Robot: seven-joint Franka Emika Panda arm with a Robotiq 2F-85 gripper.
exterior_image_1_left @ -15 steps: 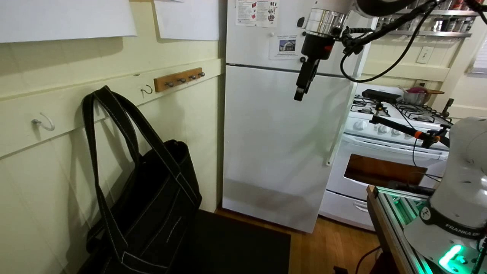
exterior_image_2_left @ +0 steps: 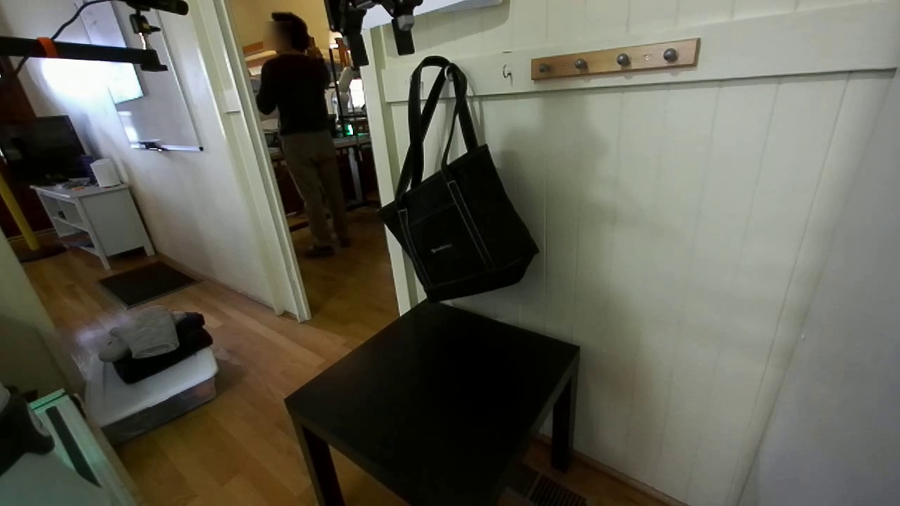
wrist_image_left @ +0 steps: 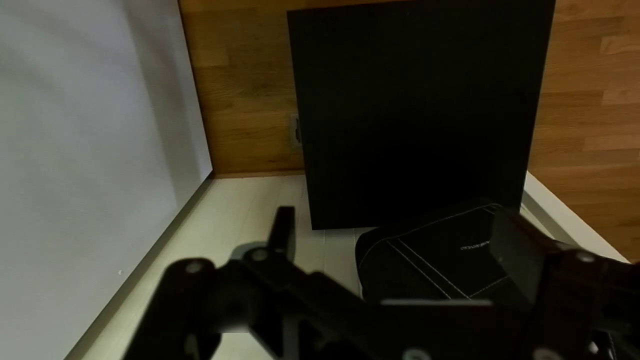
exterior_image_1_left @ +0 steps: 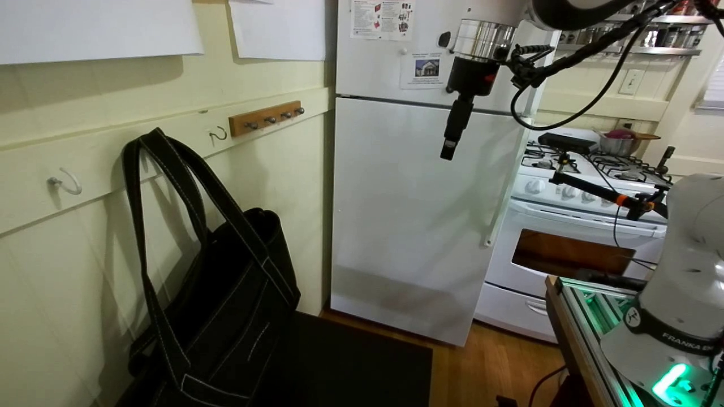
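A black tote bag with white stitching (exterior_image_2_left: 464, 232) hangs by its straps from a wall hook, above a black table. In exterior view 1 the bag (exterior_image_1_left: 224, 319) fills the lower left, its top gaping. My gripper (exterior_image_1_left: 448, 149) points downward in front of the fridge, well apart from the bag. At the top of exterior view 2 the gripper (exterior_image_2_left: 381, 43) shows two separated fingers with nothing between them. Looking down in the wrist view, I see the lower part of the bag (wrist_image_left: 432, 261) beyond the open fingers; the straps are hidden there.
A black square table (exterior_image_2_left: 439, 362) stands under the bag. On the wall are a bare hook (exterior_image_1_left: 218, 133) and a wooden peg rail (exterior_image_1_left: 266, 118). The white fridge (exterior_image_1_left: 407, 217) stands beside this wall. A person (exterior_image_2_left: 304, 126) stands in the far doorway. The tabletop is bare.
In exterior view 1 my gripper has moved slightly down and to the right. The bag and the furniture stay where they were.
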